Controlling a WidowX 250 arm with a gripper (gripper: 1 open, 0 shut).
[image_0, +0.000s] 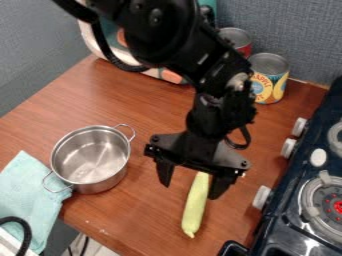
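Observation:
My black gripper (194, 176) hangs low over the wooden table at the centre, its two fingers spread wide. Between and just beyond them lies a pale yellow-green corn or similar long vegetable (193, 210), its upper end partly hidden by the gripper. I cannot tell whether the fingers touch it.
A steel pot (88, 169) stands left, on or beside a light blue cloth (27, 185). A black stove (301, 215) fills the right edge. Cans (267, 80) stand at the back right. Bare table (114, 100) lies left of the arm.

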